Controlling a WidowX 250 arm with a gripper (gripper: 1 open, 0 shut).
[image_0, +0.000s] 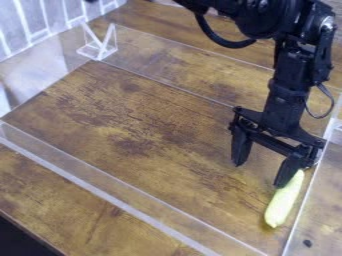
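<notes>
My black gripper (262, 163) hangs over the right side of the wooden floor of a clear-walled tray, open, its two fingers spread and nothing seen between them. Its right finger is at the upper end of a pale yellow elongated object (282, 203), which looks like a toy banana or corn and lies along the right wall. Whether they touch I cannot tell.
Clear low walls (94, 187) bound the wooden area (134, 130). A small white bracket (98, 46) stands at the back left, near white slats. The middle and left of the floor are clear.
</notes>
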